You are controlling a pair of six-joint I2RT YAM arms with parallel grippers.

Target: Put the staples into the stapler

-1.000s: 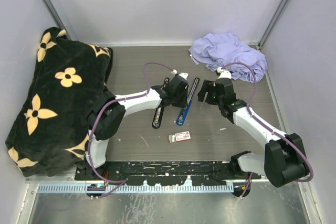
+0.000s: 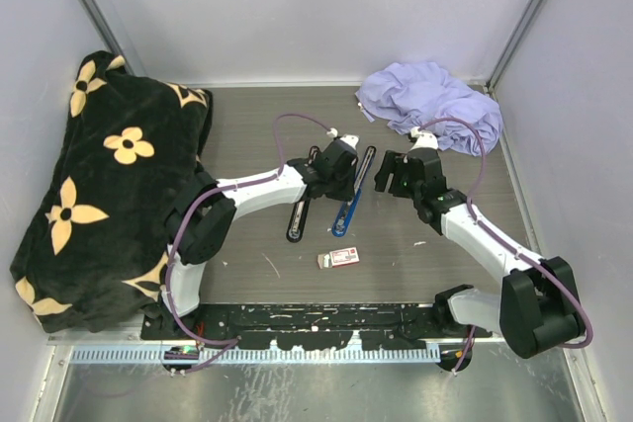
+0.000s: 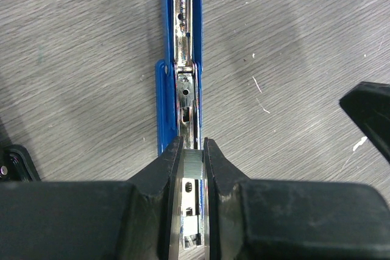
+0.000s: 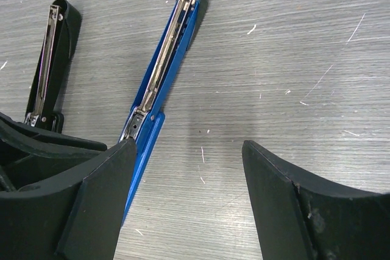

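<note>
The blue stapler (image 2: 344,218) lies opened out lengthwise on the wooden table, its metal channel showing in all three views (image 3: 183,22) (image 4: 162,59). Over its middle, my left gripper is shut on a small strip of staples. My right gripper hangs to the right of the blue stapler, its fingers apart with nothing seen between them. A black stapler (image 2: 296,224) lies open to the left. A small red and white staple box (image 2: 338,258) lies in front of them.
A lavender cloth (image 2: 430,101) is heaped at the back right. A black flowered cushion (image 2: 109,195) fills the left side. The table is clear at the back left and front right.
My right arm has shifted very slightly to the right and toward the front. The left arm and the staplers look almost unchanged.
</note>
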